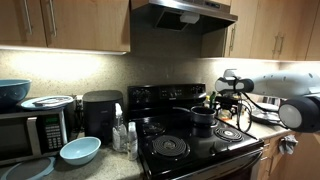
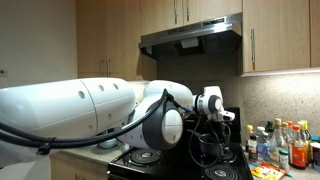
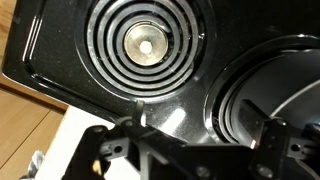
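Observation:
A dark pot [image 1: 203, 117] stands on the black stove [image 1: 170, 166], towards the back right of the cooktop. My gripper [image 1: 224, 104] hangs just right of the pot, low over the stove, pointing down. The wrist view has the gripper at the bottom edge, its two dark fingers spread apart. No held object shows between them. Beyond the fingers lies a bare coil burner [image 3: 147, 45]. At the right of that view a round, dark vessel [image 3: 285, 90] is partly covered by a finger. In exterior view 2 the arm hides much of the pot.
Bottles [image 2: 299, 148] crowd the counter right of the stove. Left of it stand clear bottles [image 1: 132, 140], a black appliance [image 1: 102, 112], a light blue bowl [image 1: 80, 151] and a microwave [image 1: 30, 133]. A range hood [image 1: 182, 17] overhangs the stove. The front left burner [image 1: 170, 146] is free.

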